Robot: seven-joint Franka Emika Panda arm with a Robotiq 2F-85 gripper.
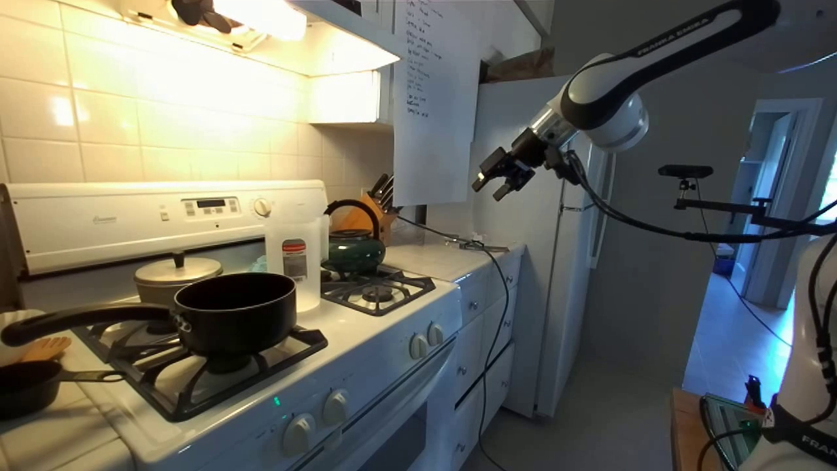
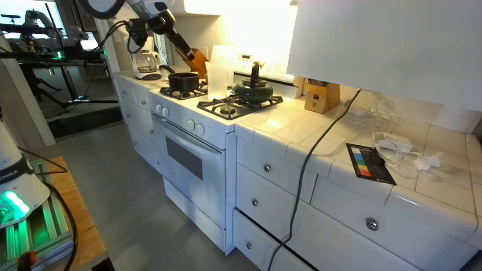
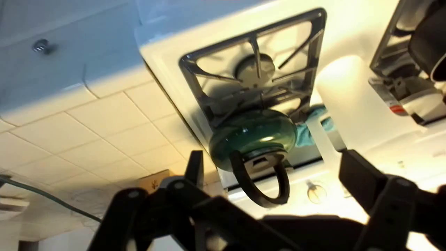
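Observation:
My gripper (image 1: 491, 188) is open in mid-air, to the right of the stove and well above the counter, with nothing between its fingers. In the wrist view its two dark fingers (image 3: 362, 177) stand wide apart, and a green kettle (image 3: 253, 134) shows beyond them, its black arched handle lying between the fingers in the picture but some distance away. That kettle (image 2: 253, 92) sits upright on a back burner in exterior view 2. A black saucepan (image 1: 235, 315) with a long handle rests on a front-left burner. Between saucepan and kettle stands a translucent white pitcher (image 1: 307, 263).
A lidded pot (image 1: 178, 276) is behind the saucepan, and a small black pan (image 1: 31, 388) lies left of the stove. Beside the kettle stands a wooden knife block (image 2: 321, 95). A dark cable (image 2: 298, 198) hangs over the counter front. The burner before the kettle is bare.

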